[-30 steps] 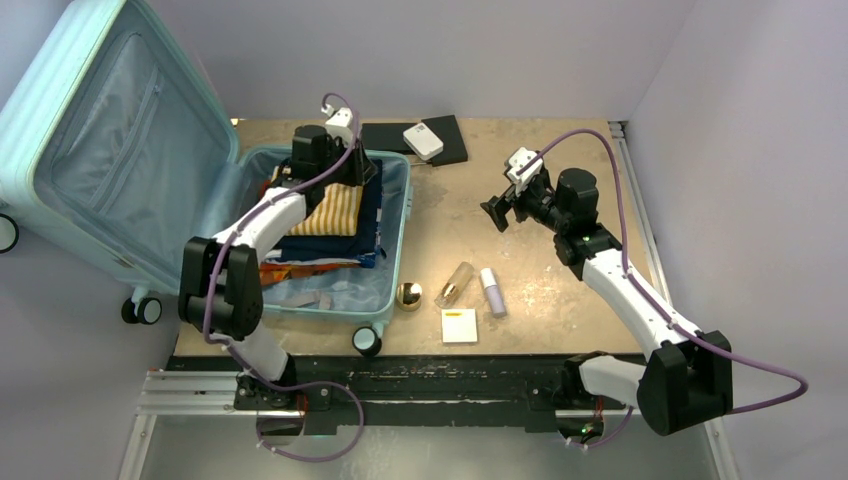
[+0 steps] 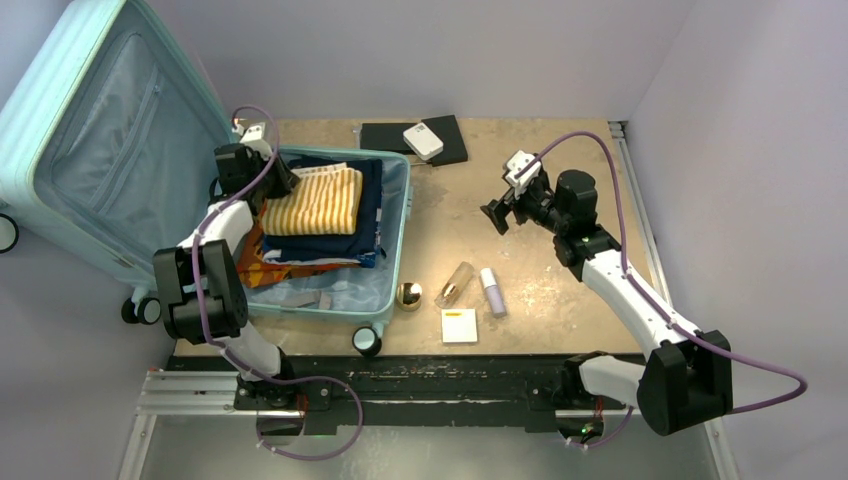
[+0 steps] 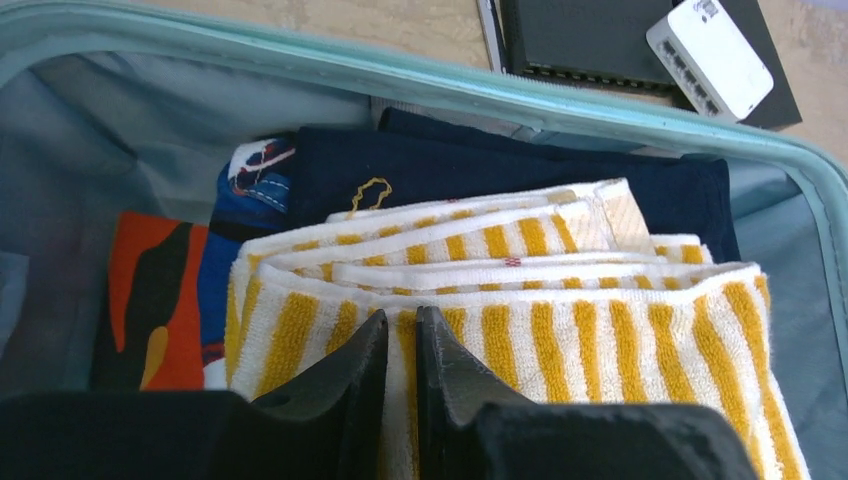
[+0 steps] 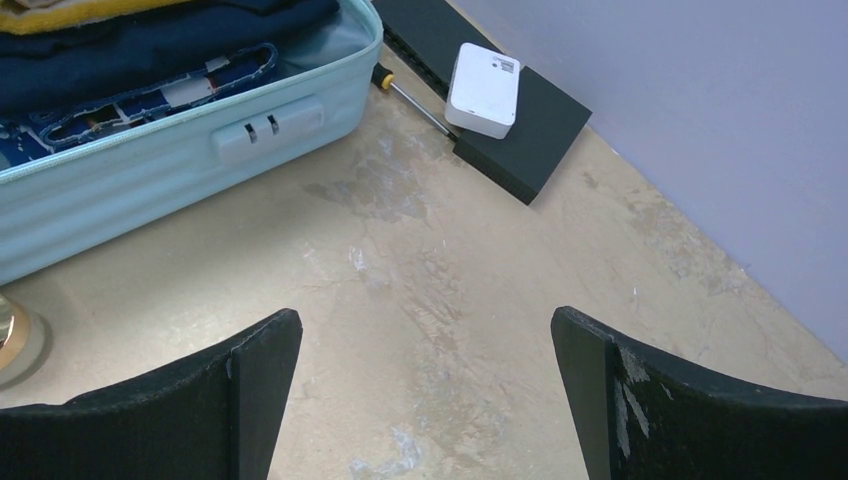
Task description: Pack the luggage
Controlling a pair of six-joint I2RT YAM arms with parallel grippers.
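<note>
An open pale blue suitcase [image 2: 390,280] fills the left of the table. Inside lie folded yellow-striped towels [image 2: 318,205] on navy cloth [image 3: 340,160] and orange patterned cloth [image 3: 145,280]. My left gripper is down on the towels at their left end; its fingertips are close together, and whether cloth sits between them is unclear. My right gripper hangs open over bare table right of the suitcase.
Behind lie black flat items [image 4: 530,160], a white box [image 4: 483,85] and a screwdriver [image 4: 420,110]. A gold round item [image 2: 408,296], bottle [image 2: 455,285], spray can [image 2: 492,293] and notepad [image 2: 459,330] lie in front. The table's middle right is clear.
My left arm has moved from the right part of the towels leftward to their left end. The right arm has not moved.
</note>
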